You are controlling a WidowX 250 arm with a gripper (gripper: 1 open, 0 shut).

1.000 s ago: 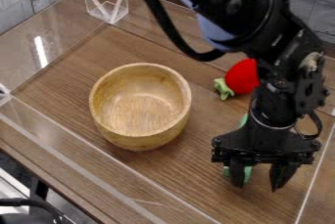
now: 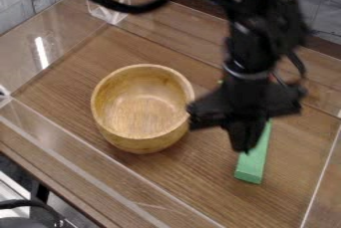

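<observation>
My gripper [image 2: 233, 122] is raised over the middle right of the table, blurred, its dark fingers hanging above and just left of a green block [image 2: 250, 162]. Whether it is open or shut cannot be made out. The green block lies on the wooden table, largely uncovered. A light wooden bowl [image 2: 123, 108] sits left of the gripper.
The table [image 2: 107, 192] is clear in front of the bowl and at the far left. A white object stands at the back left edge. The arm hides much of the back right.
The gripper has moved up and toward the back left, uncovering the green block. The red object and small green thing seen behind it a second ago are now mostly hidden.
</observation>
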